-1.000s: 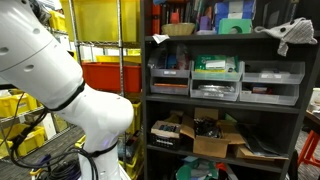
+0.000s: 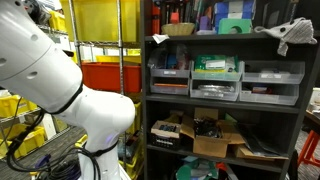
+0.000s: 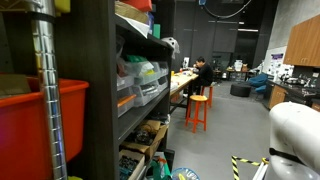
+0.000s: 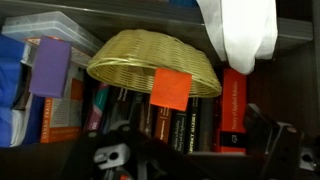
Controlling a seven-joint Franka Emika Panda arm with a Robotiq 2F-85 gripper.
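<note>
My open gripper shows along the lower edge of the wrist view, dark and blurred, one finger on each side. No object is visible between its fingers. Ahead of it a woven basket (image 4: 150, 50) sits on a shelf, with an orange block (image 4: 171, 89) overlapping its lower rim. A purple block (image 4: 51, 67) is to the left, and a white cloth-like thing (image 4: 242, 35) hangs at the top right. Neither exterior view includes the gripper; only the white arm (image 2: 95, 110) appears at the left of the first one.
Several books, including a red one (image 4: 233, 112), stand behind the fingers. The dark shelf unit (image 2: 225, 105) holds clear bins (image 2: 263, 92) and cardboard boxes (image 2: 230, 133). A grey-and-white plush (image 2: 290, 35) overhangs its upper shelf. A person (image 3: 203, 75) sits in the background.
</note>
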